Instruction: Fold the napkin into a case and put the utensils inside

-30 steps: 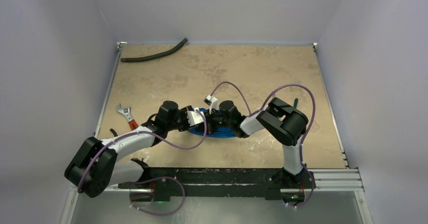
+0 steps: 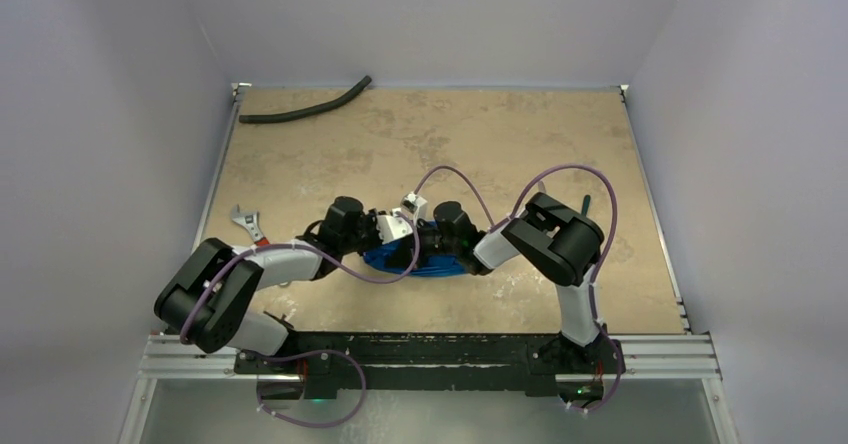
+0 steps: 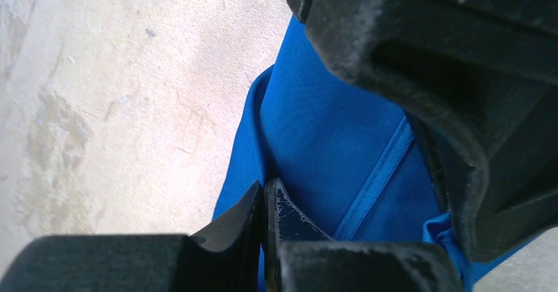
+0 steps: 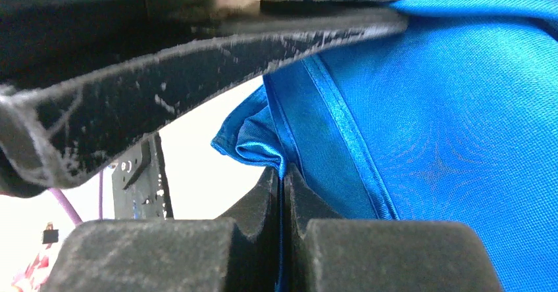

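Note:
The blue napkin lies folded at the front middle, largely under both grippers. My left gripper has its fingertips close together at a raised fold of the napkin; whether they are closed on it I cannot tell. Just to its right, my right gripper is shut on a bunched edge of the napkin. The other gripper's black body crowds close over the cloth in each wrist view. I cannot make out any utensils for certain; the top view is partly covered by the arms.
An adjustable wrench lies at the left, a dark curved tube at the back left. A thin dark green object is at the right beside the right arm. The back middle is clear.
My left arm has shifted slightly right, and more blue cloth shows at its front left. The right arm has moved only slightly.

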